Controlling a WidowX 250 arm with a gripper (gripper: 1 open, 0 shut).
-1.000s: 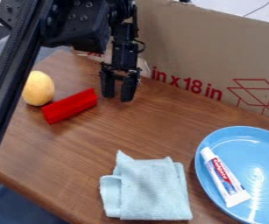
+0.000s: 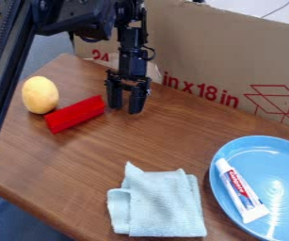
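My gripper [image 2: 126,94] hangs low over the back of the wooden table, fingers pointing down just right of a red rectangular block [image 2: 73,114]. Its two black fingers appear apart; I cannot make out anything between them. A yellow potato-like object [image 2: 40,94] lies left of the block. A light blue folded cloth [image 2: 155,202] lies at the front. At the right, a toothpaste tube [image 2: 238,188] rests on a blue plate [image 2: 272,165].
A large cardboard box [image 2: 216,52] stands along the back of the table [image 2: 96,160]. The middle of the table is clear. The table's left edge drops away at the lower left.
The gripper has shifted very slightly downward; the objects on the table have not moved.
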